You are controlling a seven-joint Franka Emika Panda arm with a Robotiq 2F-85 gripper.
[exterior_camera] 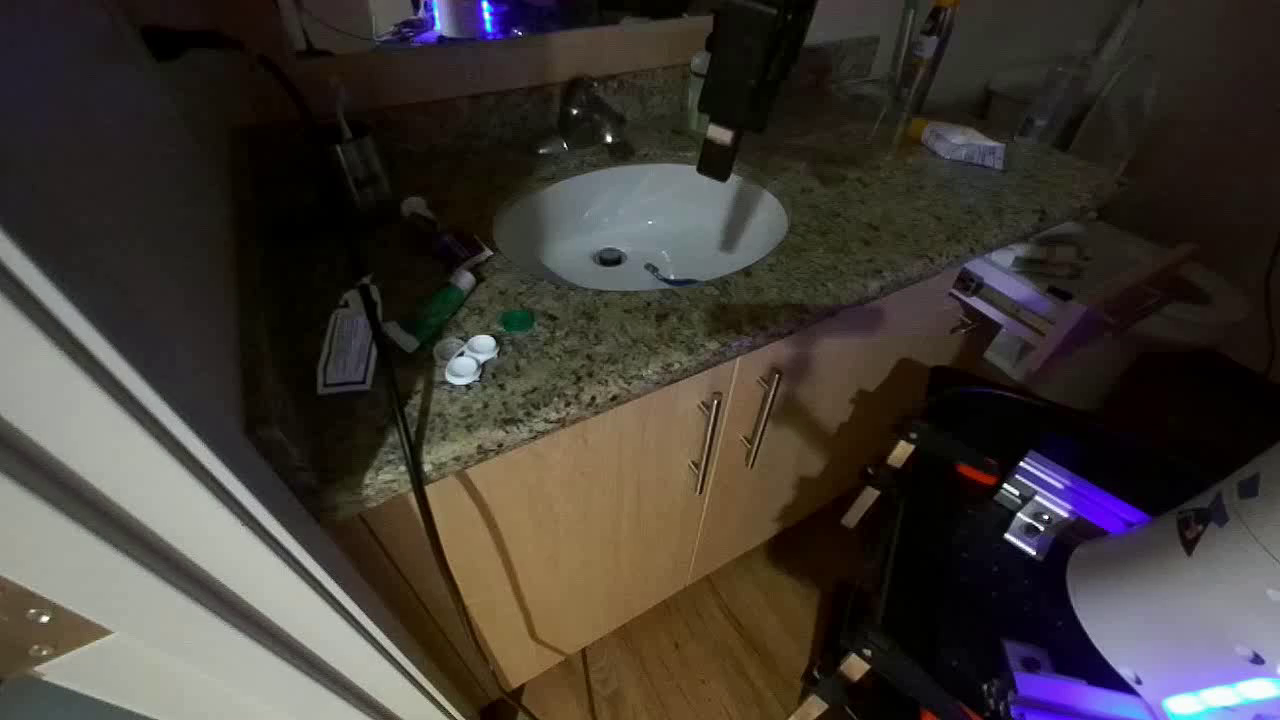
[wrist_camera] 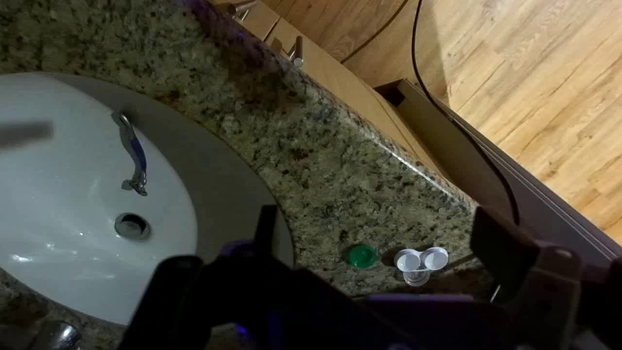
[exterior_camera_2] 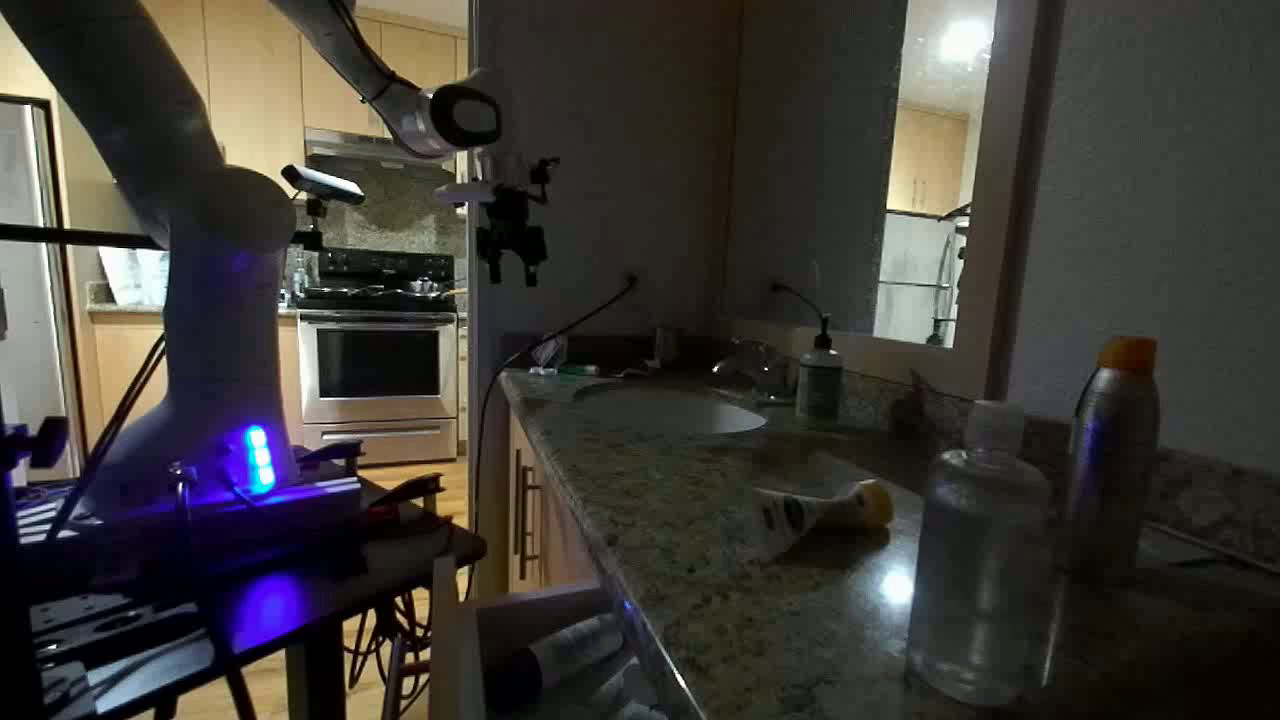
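Observation:
My gripper stands open above the counter, with nothing between its fingers; its dark fingers (wrist_camera: pixel 267 230) are wide apart in the wrist view. In exterior view 1 it hangs over the far right side of the sink (exterior_camera: pixel 564 246). On the counter left of the sink lies a white double-cup contact lens case (wrist_camera: pixel 434 258), both cups uncovered. A green round cap (wrist_camera: pixel 362 256) lies beside it, and a clear round cap (wrist_camera: pixel 416 277) touches or nearly touches the case. A blue-grey razor (wrist_camera: pixel 138 154) rests inside the basin near the drain (wrist_camera: pixel 132 226).
Left of the sink lie a green tube (exterior_camera: pixel 439 310) and a white packet (exterior_camera: pixel 348 344). A black cable (exterior_camera: pixel 408 444) runs over the counter's front edge. A soap bottle (exterior_camera_2: pixel 819 382), clear bottle (exterior_camera_2: pixel 978 576) and spray can (exterior_camera_2: pixel 1113 462) stand on the counter. A drawer (exterior_camera_2: pixel 528 600) is pulled out.

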